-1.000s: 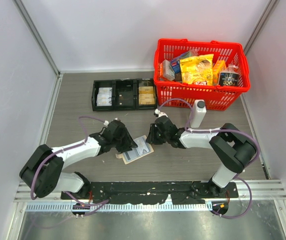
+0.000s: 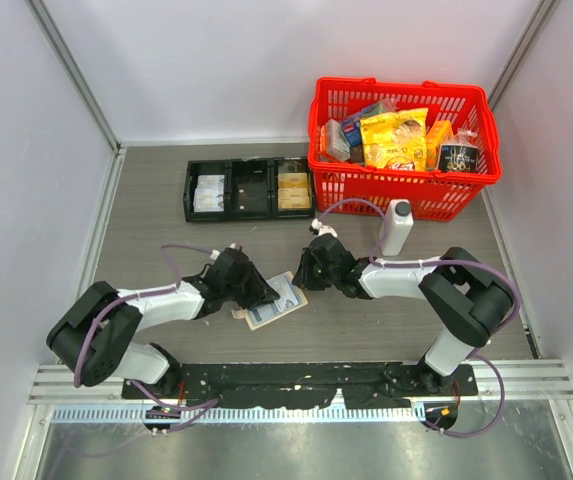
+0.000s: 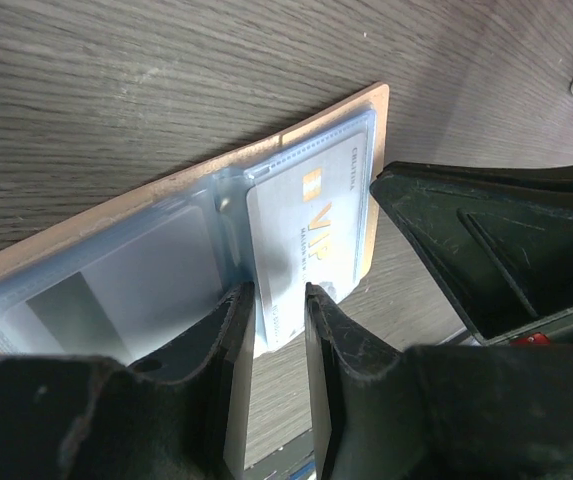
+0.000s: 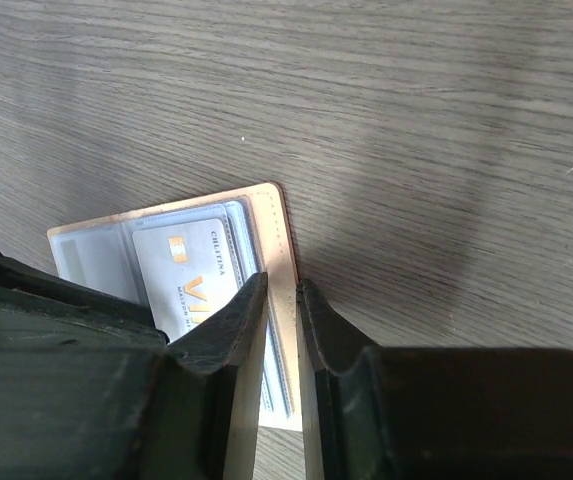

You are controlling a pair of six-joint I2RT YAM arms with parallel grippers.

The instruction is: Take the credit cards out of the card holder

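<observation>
The open card holder (image 2: 280, 304), tan-edged with clear sleeves, lies flat on the table between my grippers. A white VIP card (image 3: 306, 235) with gold print sits in its right-hand sleeve. Above that sleeve, my left gripper has its fingers parted, one to each side of the card's near left edge; whether they touch it is unclear. My right gripper is at the holder's right border, slightly parted, with the tan edge (image 4: 277, 245) showing in the gap. Contact there cannot be made out. Part of the holder is hidden beneath the left gripper in the top view.
A black three-compartment tray (image 2: 251, 190) with white and yellow packs stands behind. The red basket (image 2: 406, 188) of groceries is at the back right, with a white bottle (image 2: 396, 228) in front. Bare table (image 2: 146, 250) lies to the left.
My left arm has shifted slightly right and toward the front over the holder. The right arm and the holder look unmoved.
</observation>
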